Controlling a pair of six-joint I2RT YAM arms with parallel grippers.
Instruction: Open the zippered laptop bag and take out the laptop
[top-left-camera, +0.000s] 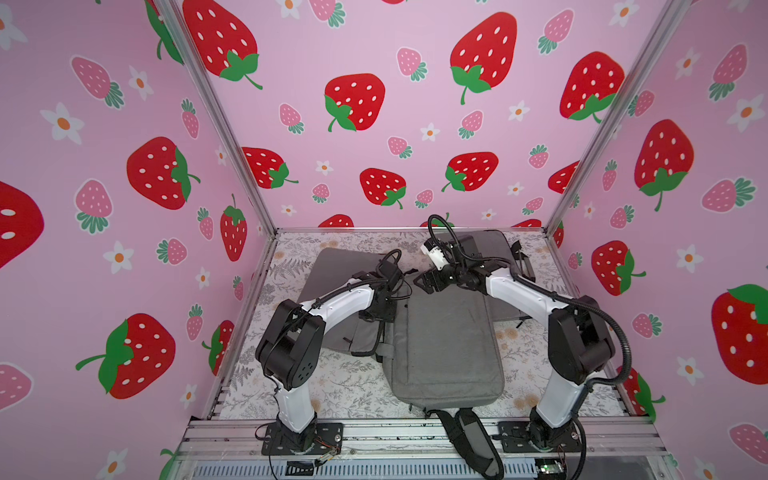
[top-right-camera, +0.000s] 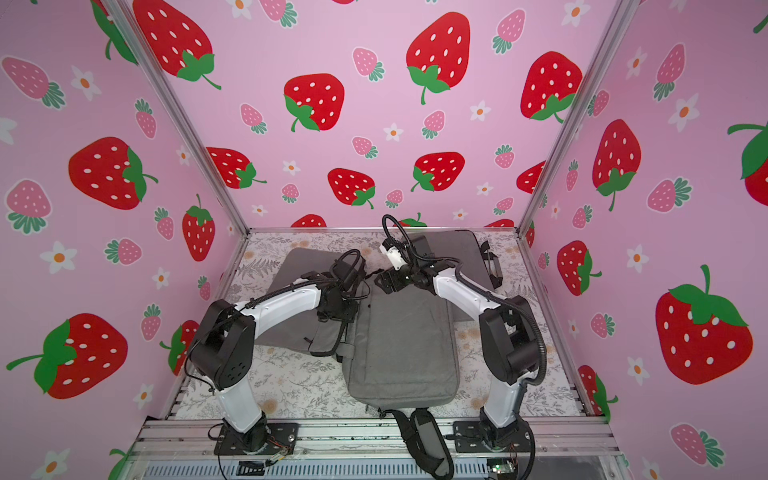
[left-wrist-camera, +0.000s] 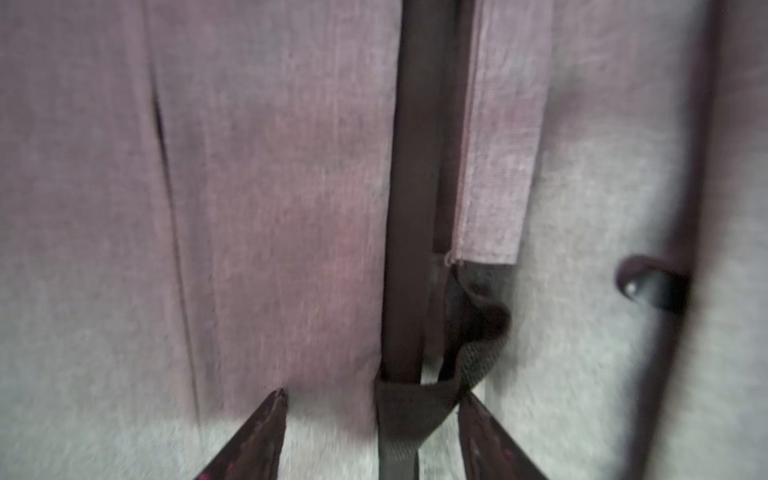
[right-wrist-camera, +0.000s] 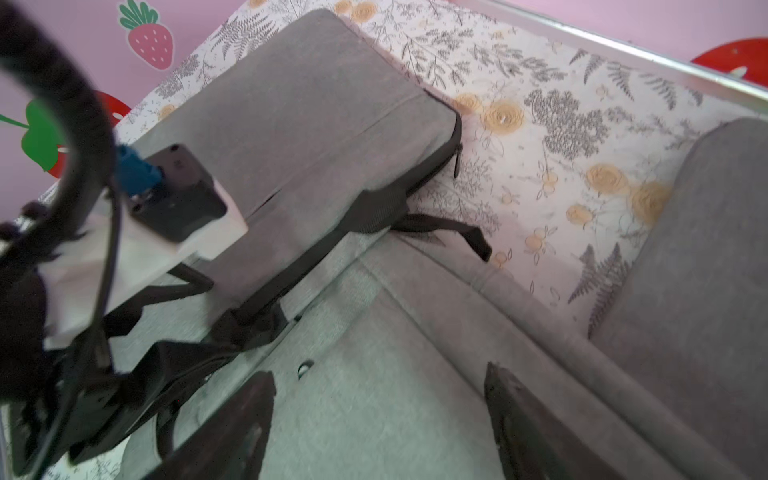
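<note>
Three grey zippered bags lie on the table: a left bag (top-left-camera: 340, 268), a middle bag (top-left-camera: 448, 344) and a right bag (top-left-camera: 512, 312) at the back. No laptop shows. My left gripper is open over the side edge of the left bag, where a black strap (left-wrist-camera: 412, 412) runs between its fingertips without being gripped. A dark tab (left-wrist-camera: 656, 284) on the neighbouring bag is visible in the left wrist view. Above the far left part of the middle bag, my right gripper stands open and empty. A small ring (right-wrist-camera: 304, 368) shows on that bag's fabric.
A black shoulder strap (top-left-camera: 472, 444) hangs over the table's front edge. In the right wrist view, the left arm's gripper body (right-wrist-camera: 176, 200) stands close by on the left. Patterned tablecloth (right-wrist-camera: 552, 216) lies bare between the bags at the back.
</note>
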